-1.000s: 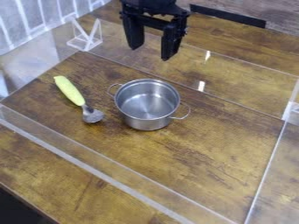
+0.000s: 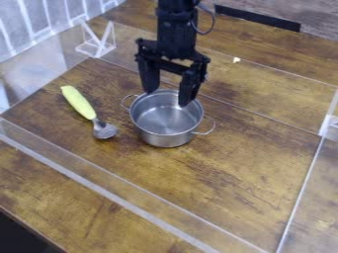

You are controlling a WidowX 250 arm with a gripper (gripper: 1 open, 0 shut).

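My dark gripper (image 2: 169, 81) hangs from the top centre, open, its fingers spread over the back rim of a steel pot (image 2: 166, 129) with two wire handles. To the left lies a metal spoon-like utensil (image 2: 103, 129) with a thick yellow handle.
The wooden table (image 2: 238, 178) is clear to the right and in front. Its back and left edges show near the top of the view.
My gripper has moved down and toward the viewer, from behind the pot to over its back part. The pot and the utensil on the left are unmoved.
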